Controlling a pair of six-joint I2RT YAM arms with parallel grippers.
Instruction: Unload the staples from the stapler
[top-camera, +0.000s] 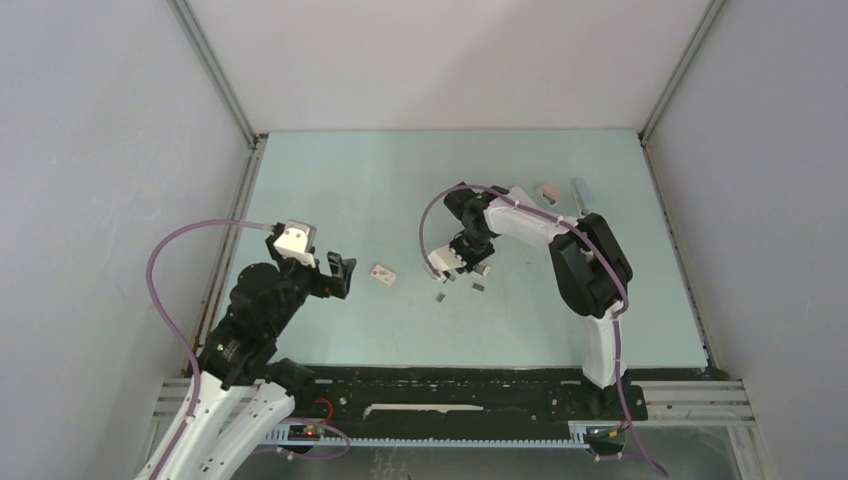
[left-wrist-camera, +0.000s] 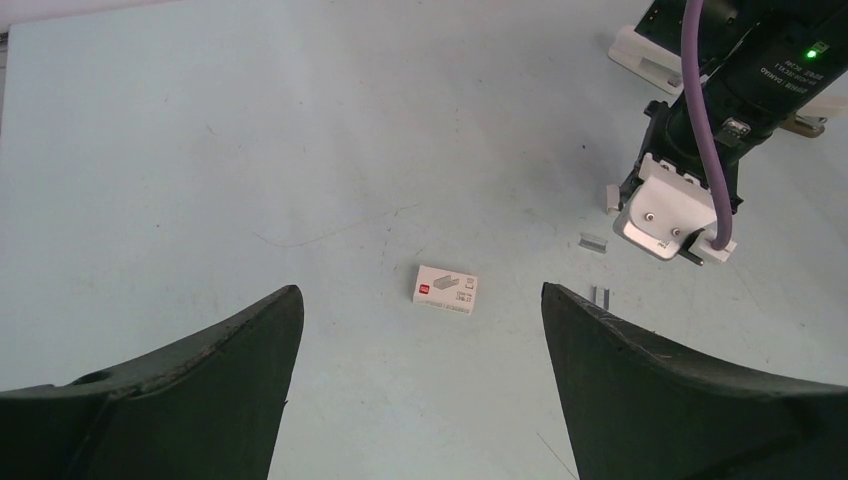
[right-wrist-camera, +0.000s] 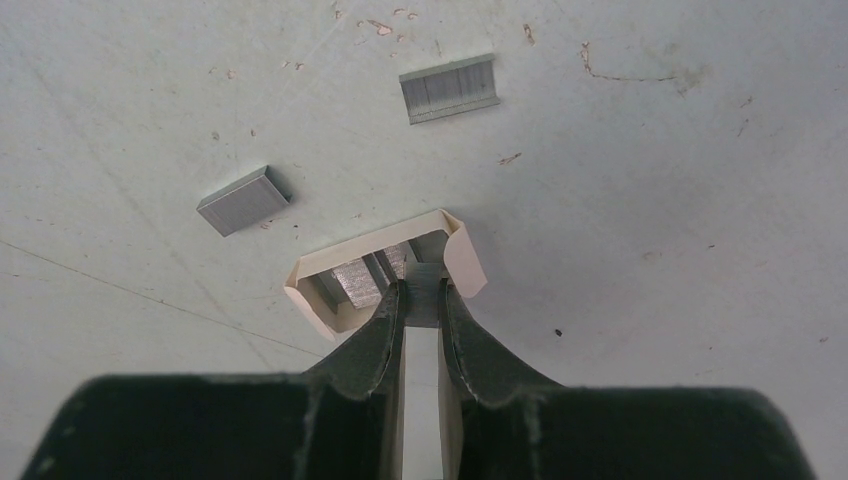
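Note:
My right gripper has its fingers close together around a small grey staple strip (right-wrist-camera: 423, 310), above the table beside an open staple box. In the top view my right gripper's tips are mostly hidden under its own body. Two loose staple strips (right-wrist-camera: 450, 88) (right-wrist-camera: 243, 200) lie on the table. The open box (right-wrist-camera: 370, 235) holds more staples. Partly hidden behind the right arm is a long white object (left-wrist-camera: 640, 62), which may be the stapler. My left gripper stands open and empty at the left.
A small white box (left-wrist-camera: 446, 290) with a staple picture lies between the arms. At the back right are a pink object (top-camera: 548, 193) and a blue one (top-camera: 582, 192). Bare table (top-camera: 345, 180) spreads across the back left.

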